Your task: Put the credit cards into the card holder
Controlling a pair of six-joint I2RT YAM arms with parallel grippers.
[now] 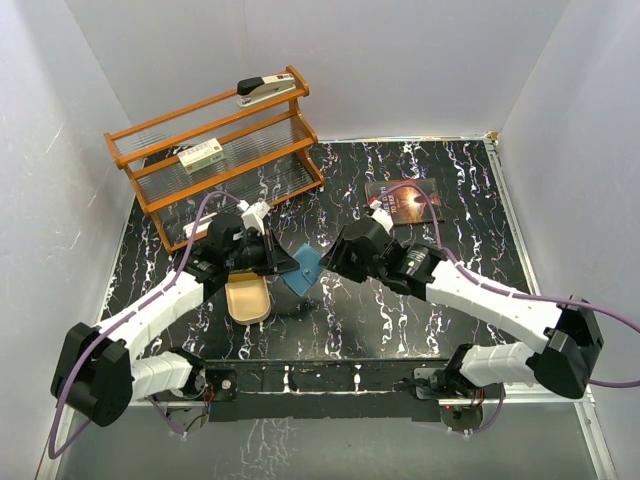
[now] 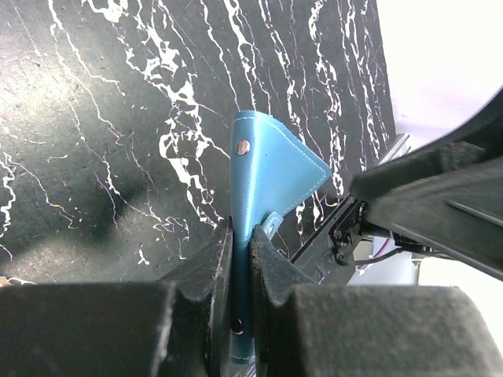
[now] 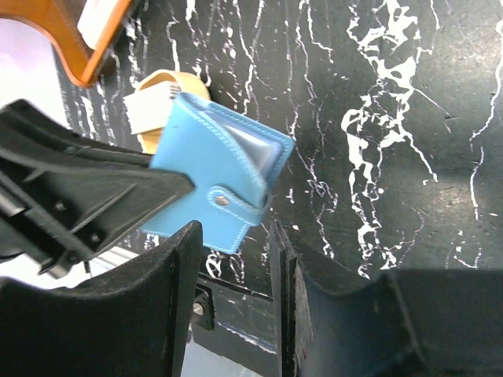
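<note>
A light blue card holder (image 1: pixel 305 270) (image 2: pixel 251 173) (image 3: pixel 196 204) is held in the middle of the workspace by my left gripper (image 1: pixel 278 262), shut on it. In the right wrist view the holder has a snap tab and something pale in its opening. My right gripper (image 1: pixel 340 258) is just right of the holder; in its own view its fingertips are spread apart below the holder, with no card visible between them. A beige tray (image 1: pixel 247 300) sits below the left gripper, partly hidden, with white cards (image 3: pixel 145 106) visible at it.
A wooden shelf (image 1: pixel 215 128) with boxes and a stapler stands at the back left. A book (image 1: pixel 410 200) lies at the back right. The dark marble table (image 1: pixel 440 160) is bordered by white walls, with clear surface around the grippers.
</note>
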